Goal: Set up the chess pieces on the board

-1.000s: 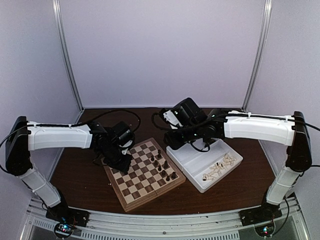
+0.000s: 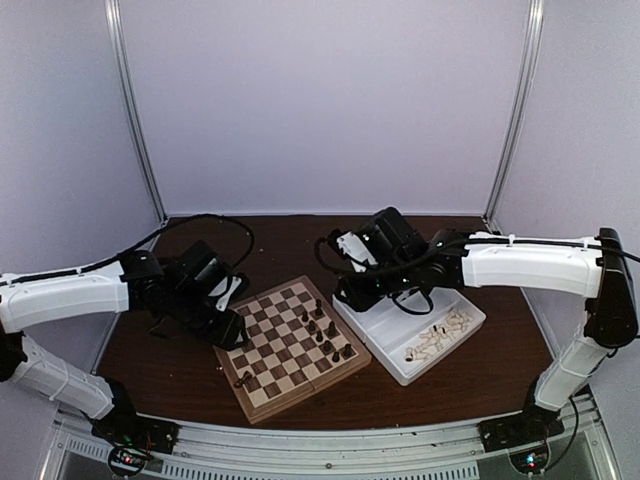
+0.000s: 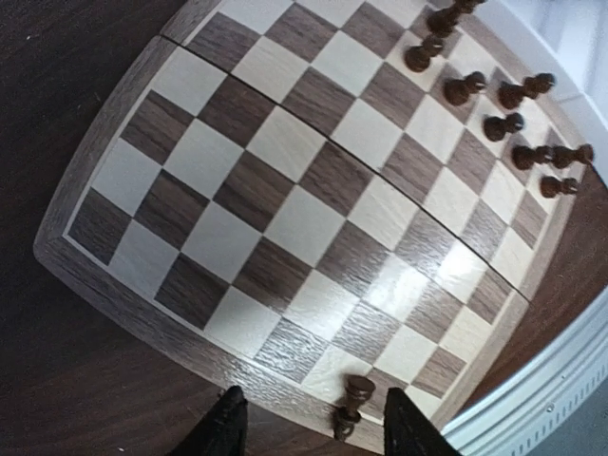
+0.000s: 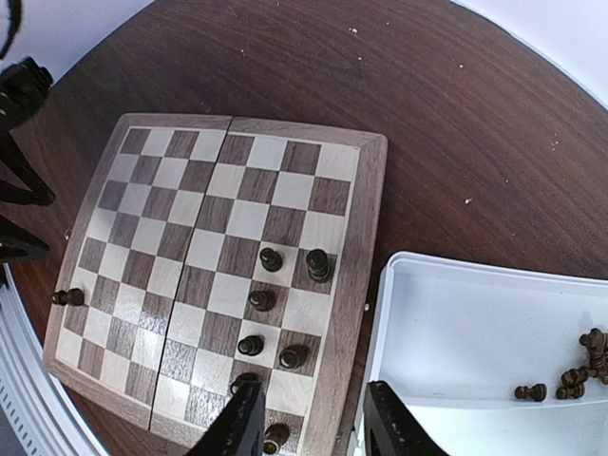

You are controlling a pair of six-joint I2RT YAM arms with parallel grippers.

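The chessboard [image 2: 300, 390] carries several dark pieces standing on its right side, among them one piece [image 4: 294, 356] on a dark square. A lone dark piece [image 3: 353, 404] lies on its side across the board's near-left border; the top view also shows this piece [image 2: 243, 380]. My left gripper is open above that border, its fingers spread to either side of the lying piece in the image; I see no contact. My right gripper stands open and empty, over the gap between board and tray. More dark pieces [image 4: 530, 391] lie in the tray.
The white tray [image 2: 407, 376] adjoins the board's right side. Its front compartment holds several pale pieces [image 2: 440, 335] in a heap. Most of the board's left half is bare, and the dark table [image 2: 170, 380] is clear to its left.
My left gripper has moved leftward. The lying piece was not visible on the border in the earliest top view. The right arm has shifted slightly.
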